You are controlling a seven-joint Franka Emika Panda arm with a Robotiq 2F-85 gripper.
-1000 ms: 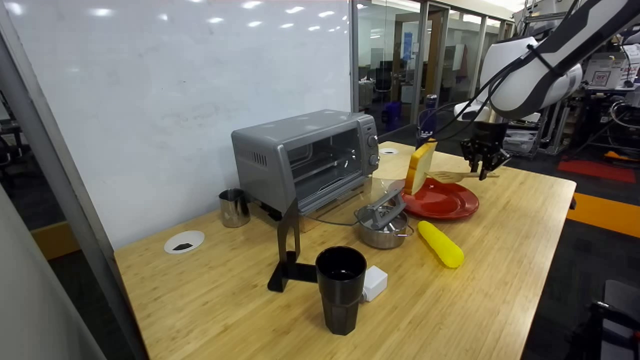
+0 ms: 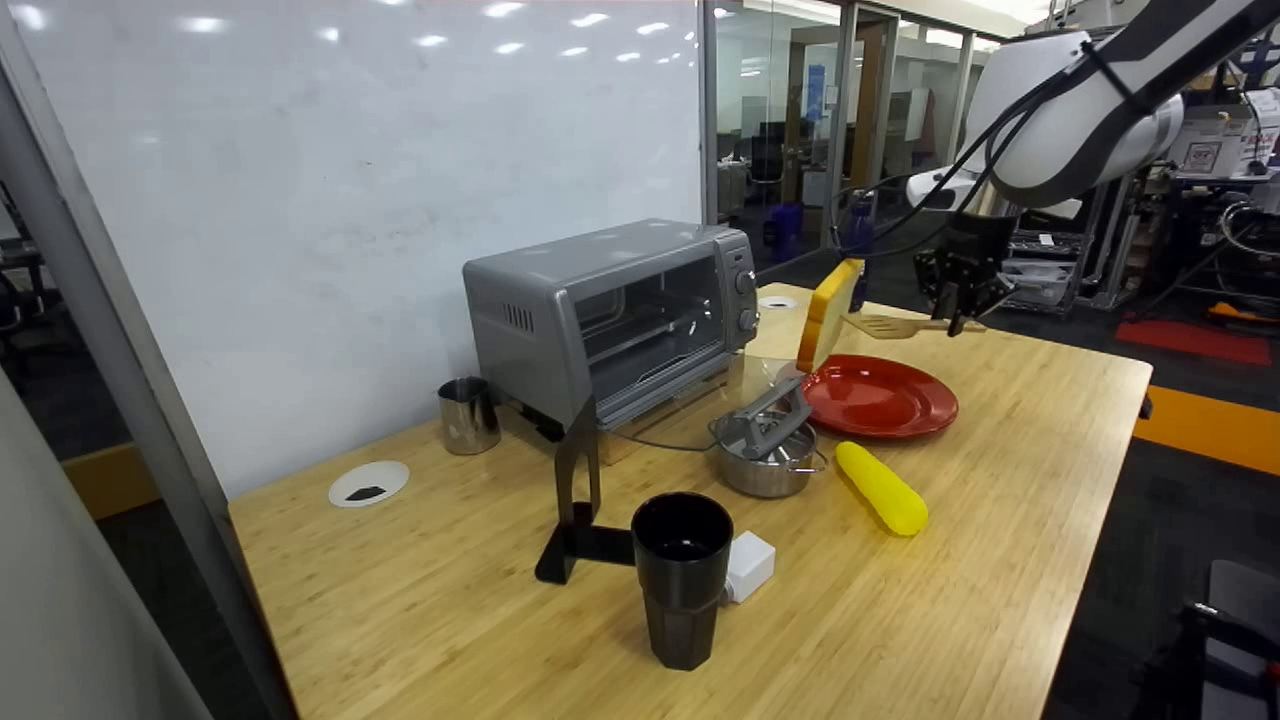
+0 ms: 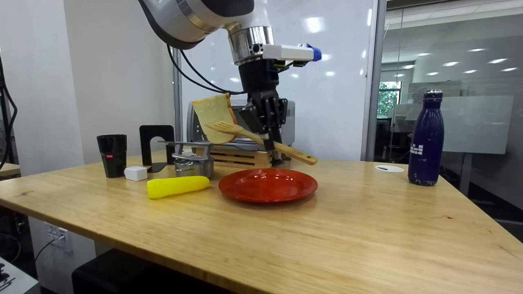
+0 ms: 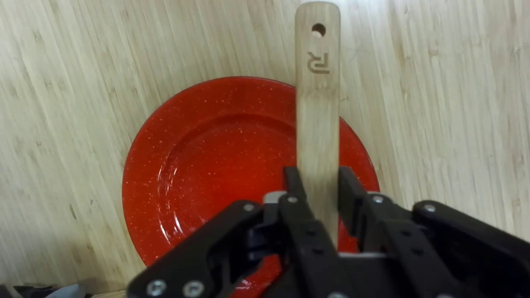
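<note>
My gripper is shut on the handle of a wooden spatula (image 4: 318, 109), a finger on each side of it. In exterior view 2 the spatula (image 3: 235, 130) slants above the plate, its slotted head up at the left and its handle end (image 3: 306, 157) low at the right. A bread slice (image 3: 211, 112) stands steeply tilted in the air at the slotted head, touching it as far as I can tell; exterior view 1 shows the slice (image 2: 828, 314) edge-on. The red plate (image 4: 218, 164) on the table below is empty where it shows.
A grey toaster oven (image 2: 612, 258) with its glass door down stands against the whiteboard. Left of the plate are a lidded steel pot (image 2: 768, 468) and a yellow object (image 2: 882, 488). A black cup (image 2: 681, 576) stands nearer. The blue bottle (image 3: 426, 139) is at the far right.
In exterior view 1 the gripper, the spatula and the bread slice have risen and shifted slightly left, away from the plate. The slice moved along with the spatula's head.
</note>
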